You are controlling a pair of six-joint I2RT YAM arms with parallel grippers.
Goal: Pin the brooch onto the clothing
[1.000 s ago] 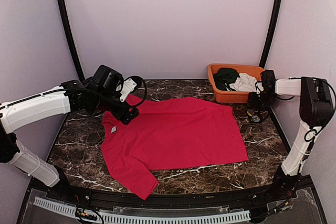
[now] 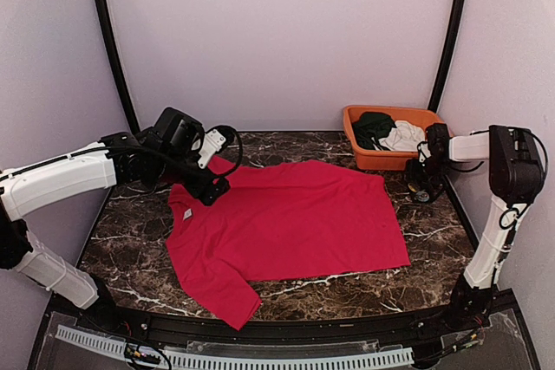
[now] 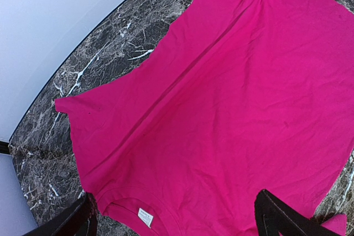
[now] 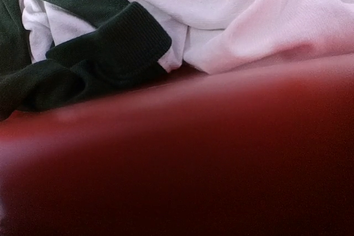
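Observation:
The red garment (image 2: 286, 223) lies spread on the marble table, a small white label (image 3: 145, 218) near its left edge. My left gripper hangs open over the garment's left part, holding nothing. My right gripper (image 2: 421, 177) is low at the right, just in front of the orange bin, by small objects (image 2: 422, 197) that may include the brooch; they are too small to tell. Its fingers are not visible in the right wrist view, which shows the bin's wall close up, so its state is unclear.
The orange bin (image 2: 373, 159) at the back right holds dark green cloth (image 4: 110, 42) and white cloth (image 4: 265, 15). Bare marble (image 2: 130, 249) shows left of and in front of the garment.
My right arm has moved slightly down and left toward the small objects beside the bin. The left arm and garment are unchanged.

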